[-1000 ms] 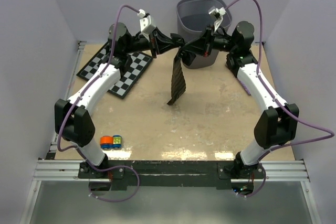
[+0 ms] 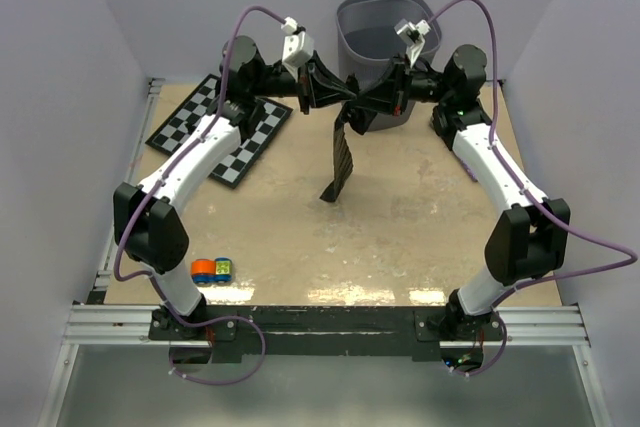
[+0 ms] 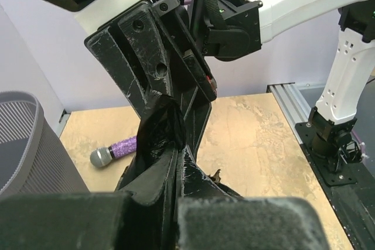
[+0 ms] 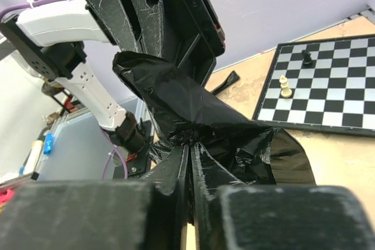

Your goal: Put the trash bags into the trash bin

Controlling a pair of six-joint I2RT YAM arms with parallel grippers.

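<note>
A thin black trash bag [image 2: 343, 162] hangs between my two grippers, its lower end trailing toward the table. In the left wrist view my left gripper is shut, with bunched black film [image 3: 159, 124] right at its tips; whether the film is pinched there is hard to see. My right gripper has its fingers close together at the gathered bag [image 4: 205, 109], a narrow slit showing between them; the film hides how firmly they close. From above, both grippers nearly meet in front of the grey trash bin [image 2: 362, 62].
A checkered board [image 2: 247, 152] with chess pieces lies at the back left. A purple microphone [image 3: 122, 148] is at the right side of the table. Orange and green-blue toys [image 2: 210, 270] sit at the front left. The table's middle is clear below the bag.
My left arm has shifted a little to the right, its gripper closer to the right one. The bag has turned and swung slightly right. The right arm has barely moved.
</note>
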